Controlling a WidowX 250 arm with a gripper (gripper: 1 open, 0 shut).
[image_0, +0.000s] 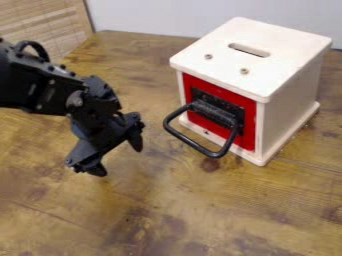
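Note:
My black gripper (118, 157) hangs low over the wooden table (160, 220) on the left, its fingers open and pointing down with nothing between them. To its right stands a white wooden box (287, 100) with a slot and two screws on top and a red front panel (201, 91). A black U-shaped handle (211, 151) juts out from a dark block on that front, toward my gripper but apart from it.
A pale woven panel (34, 20) stands at the back left against a white backdrop. The front and right foreground of the table are bare.

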